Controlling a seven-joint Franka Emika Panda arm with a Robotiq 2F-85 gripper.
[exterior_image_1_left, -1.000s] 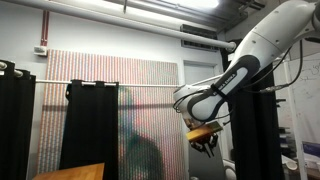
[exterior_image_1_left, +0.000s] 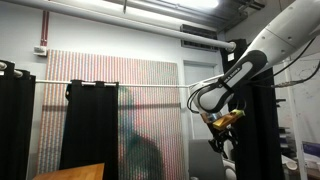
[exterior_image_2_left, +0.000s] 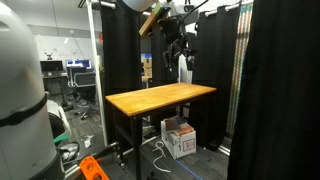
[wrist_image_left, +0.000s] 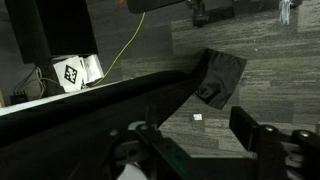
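In the wrist view my gripper is partly open, its dark fingers (wrist_image_left: 243, 126) apart with floor and black cloth visible between them. Exterior view 1 has the gripper (exterior_image_1_left: 221, 144) hanging at the right, below the white arm (exterior_image_1_left: 245, 70), with an orange part (exterior_image_1_left: 228, 119) on its mount. From the other side, the gripper (exterior_image_2_left: 174, 57) appears small and dark, high above the wooden table (exterior_image_2_left: 160, 97). No object on that tabletop can be made out.
Black curtains (exterior_image_2_left: 273, 90) stand close around the workspace. Under the table is a white box (exterior_image_2_left: 178, 140). A dark cloth-like piece (wrist_image_left: 219, 78), a yellow cable (wrist_image_left: 122, 48) and a white box with a black mark (wrist_image_left: 76, 72) appear below the wrist.
My arm's wrist has swung to the right and slightly upward in exterior view 1, and the orange mount has tilted. The room and table look unchanged.
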